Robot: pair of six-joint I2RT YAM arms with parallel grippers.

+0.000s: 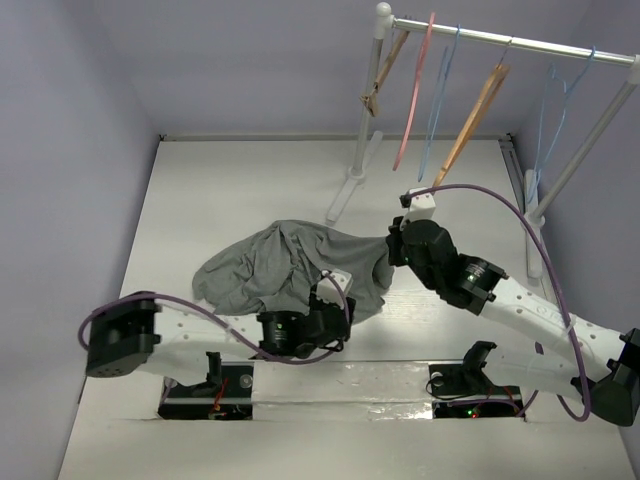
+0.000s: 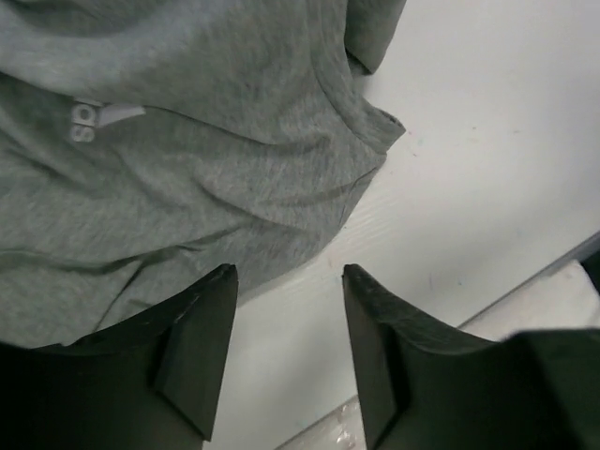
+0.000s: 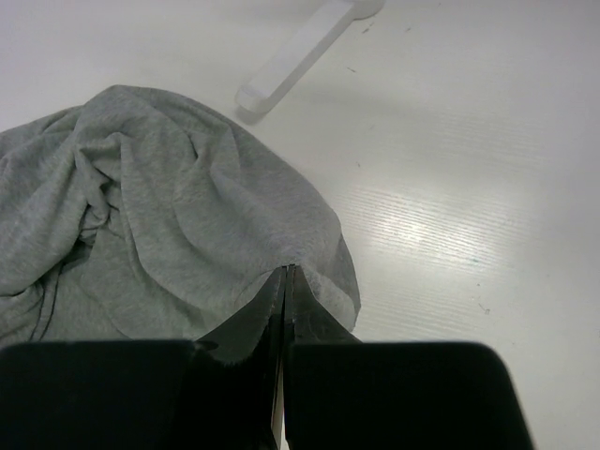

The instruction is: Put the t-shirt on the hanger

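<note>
The grey T-shirt (image 1: pixel 240 270) lies crumpled on the white table, part of a white logo showing in the left wrist view (image 2: pixel 187 178). My left gripper (image 1: pixel 330 315) is low over the shirt's front right part; in its wrist view the fingers (image 2: pixel 187 347) stand apart with nothing held between them, beside the cloth's edge. My right gripper is shut at the shirt's right end, with grey cloth at its tips; whether cloth is pinched between them is hard to tell.
A rack (image 1: pixel 480 36) at back right carries several hangers, wooden (image 1: pixel 475 115), pink (image 1: pixel 418 90) and blue. Its white feet (image 1: pixel 345 190) stand on the table. Bare table lies right of and behind the shirt.
</note>
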